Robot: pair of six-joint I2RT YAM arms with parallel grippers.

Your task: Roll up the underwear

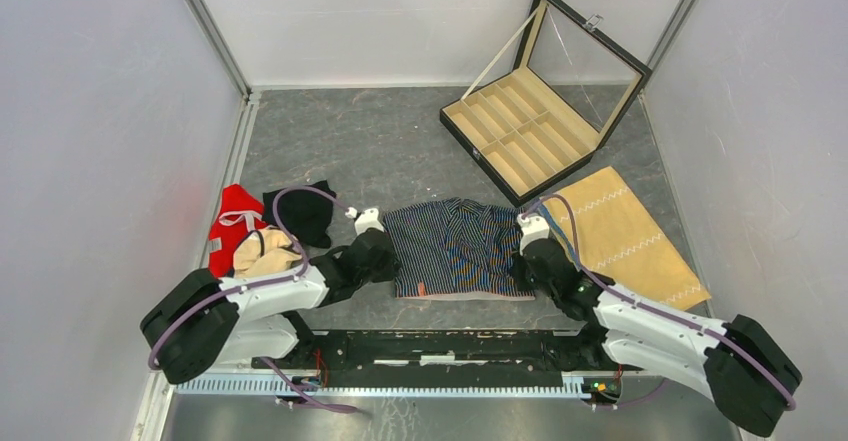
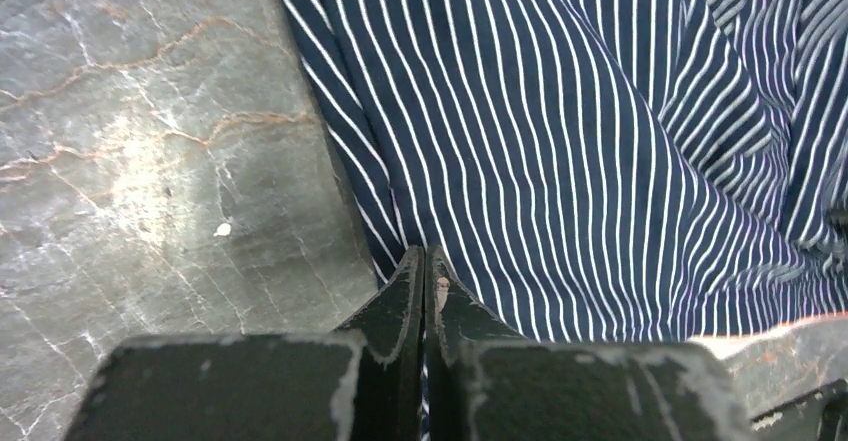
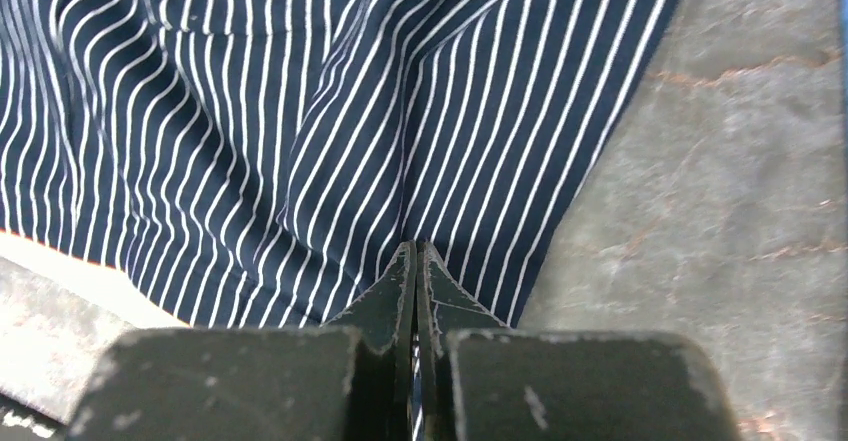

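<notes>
Navy underwear with thin white stripes lies on the grey marbled floor, wrinkled on its right half. My left gripper is down at its left edge; in the left wrist view its closed fingertips rest on the fabric beside a narrow fold. My right gripper is down near the right edge; in the right wrist view its closed fingertips meet on the cloth. Whether fabric is pinched between either pair is hard to see.
An open compartment box stands behind the underwear. A yellow cloth lies to the right; red, beige and black garments lie at the left. Bare floor lies behind the underwear.
</notes>
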